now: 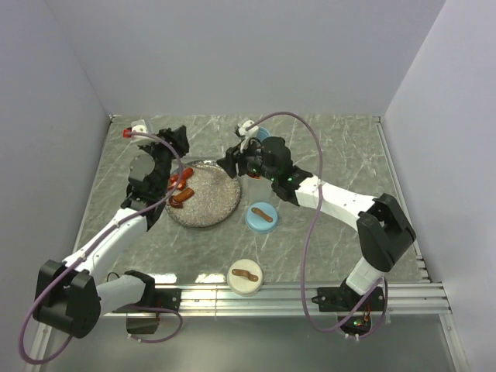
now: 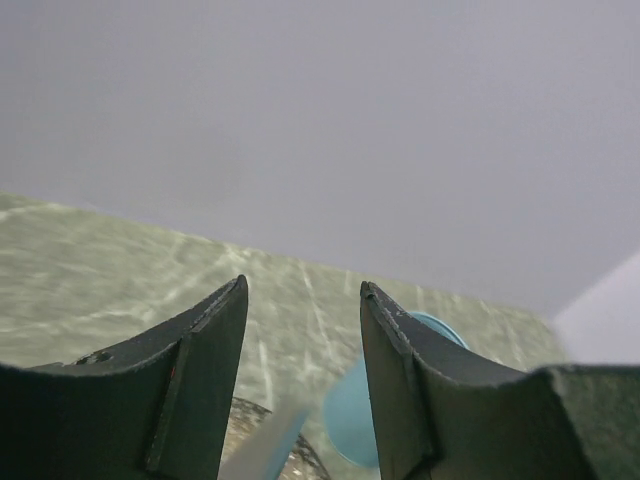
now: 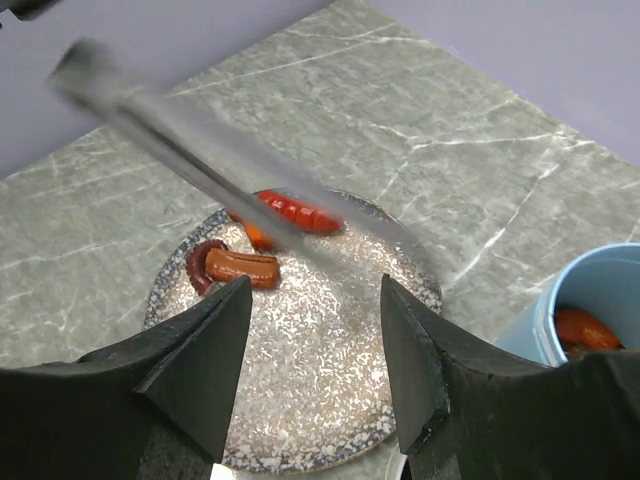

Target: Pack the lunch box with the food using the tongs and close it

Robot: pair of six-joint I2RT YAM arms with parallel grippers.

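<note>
Blurred metal tongs [image 3: 200,165] cross the right wrist view above the speckled round plate [image 1: 208,208]. Their upper end lies near the dark left gripper at the corner; contact is unclear. My left gripper [image 1: 183,141] is up at the back left of the plate. Its fingers [image 2: 210,370] look apart, with a pale smear low in the gap, so its hold is unclear. Over the plate's right rim, my right gripper [image 1: 229,161] has parted fingers [image 3: 225,360] with nothing between them. Sausages [image 3: 250,268] and a red piece [image 3: 310,214] lie on the plate's left side.
A blue container [image 3: 530,325] with food inside stands right of the plate, partly behind my right arm. A blue lid [image 1: 253,225] and a cream lid [image 1: 237,285], each with a brown handle, lie toward the front. The counter's right side is otherwise clear.
</note>
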